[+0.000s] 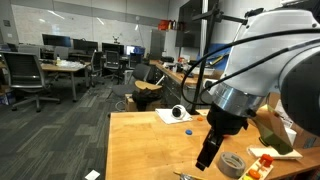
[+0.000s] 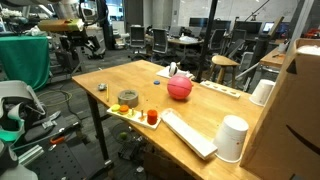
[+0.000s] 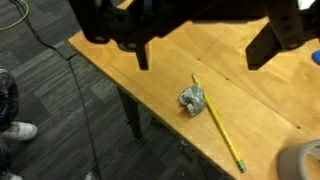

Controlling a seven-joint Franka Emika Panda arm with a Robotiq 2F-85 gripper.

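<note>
My gripper stands open in the wrist view, its two dark fingers wide apart and nothing between them. Below it on the wooden table lie a crumpled silver object [image 3: 192,99] and, touching or just beside it, a yellow pencil [image 3: 219,122]. Part of a tape roll [image 3: 298,162] shows at the lower right. In exterior view 1 the gripper [image 1: 205,158] hangs above the table's near side, left of the tape roll [image 1: 232,163]. A red ball [image 2: 179,89] rests on the table in exterior view 2; the arm hides it in exterior view 1.
A toy tray with coloured pegs [image 2: 134,113], a long white block [image 2: 188,134], white cups [image 2: 230,139] and a cardboard box [image 2: 287,105] occupy one side. White headphones [image 1: 180,112] lie farther back. The table's left half [image 1: 140,140] is mostly clear.
</note>
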